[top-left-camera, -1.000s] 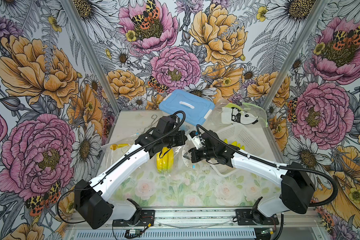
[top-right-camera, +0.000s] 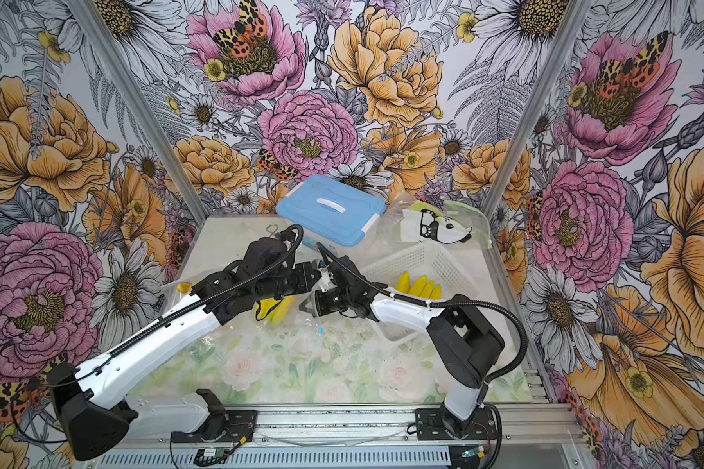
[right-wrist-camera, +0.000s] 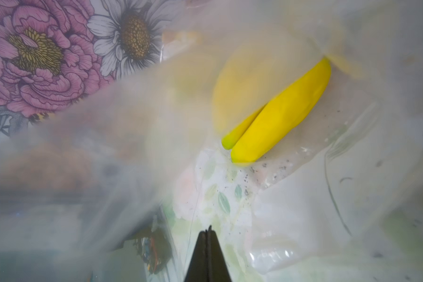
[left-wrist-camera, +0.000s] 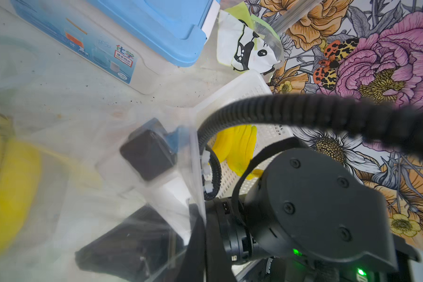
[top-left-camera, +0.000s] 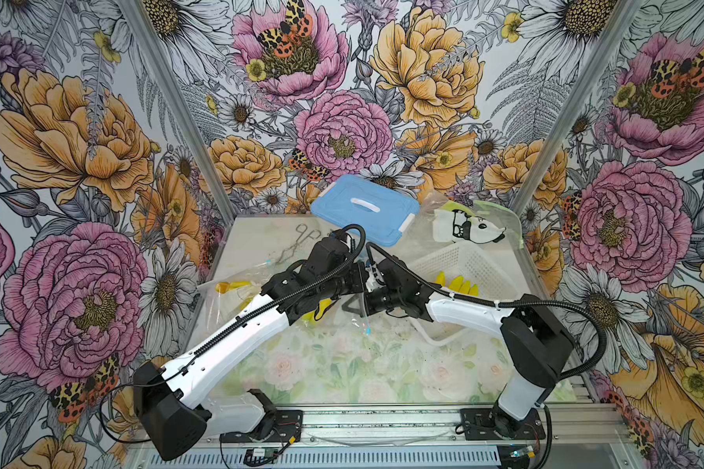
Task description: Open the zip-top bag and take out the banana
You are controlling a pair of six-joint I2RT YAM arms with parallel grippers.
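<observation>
The yellow banana lies in the clear zip top bag, partly behind hazy film in the right wrist view. At the left of the left wrist view, the banana shows blurred through the raised film. My left gripper is shut on the edge of the bag, which rises to its fingertips. My right gripper is shut, film spreading around it, and nothing clear shows between its fingers. Both grippers meet close together above the bag's right side; in the top views the arms hide part of the banana.
A white basket with several yellow bananas stands to the right, under the right arm. Behind are a blue-lidded box and a panda bag. The front of the table is clear.
The right arm has swung left and its gripper has come against the left one. My left gripper has shifted slightly right. The banana is now more covered by the left arm.
</observation>
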